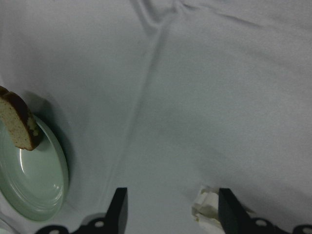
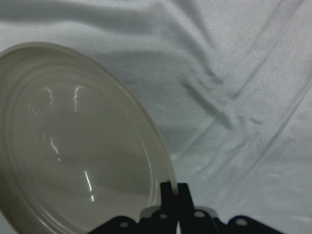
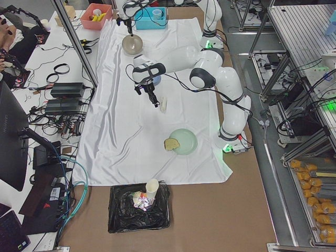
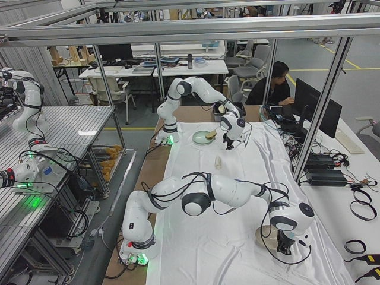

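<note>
A green plate [image 3: 185, 144] holding a bread slice [image 3: 171, 144] lies on the white cloth, seen also at the left of the left wrist view. My left gripper is open, hanging over the cloth with a pale crumpled item [image 1: 205, 204] just beside its right finger. The beige bowl [image 2: 73, 136] fills the left of the right wrist view; my right gripper is shut on its rim. A blue plate [image 3: 155, 80] is mostly hidden behind my left arm.
A black bin-lined tray [image 3: 121, 210] with a cup stands beyond the cloth's end. A red crate [image 3: 96, 23] and blue box [image 3: 143, 21] sit at the other end. The cloth's middle is largely clear.
</note>
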